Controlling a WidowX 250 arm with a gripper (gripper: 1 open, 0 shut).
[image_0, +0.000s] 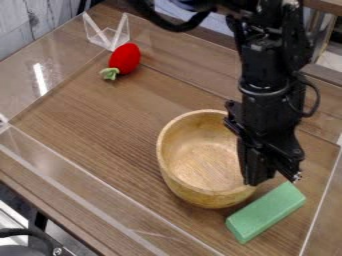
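My black gripper (265, 172) is low over the right rim of a tan bowl (190, 150), its tip near the bowl's right edge; it looks shut, with nothing visible held, though its tip is partly hard to make out. A green block (265, 212) lies on the table just below and right of the bowl.
A red object with a green top (124, 57) lies at the upper left, near a clear plastic item (106, 30). The wooden table (80, 140) is clear on the left; the arm covers much of the upper right.
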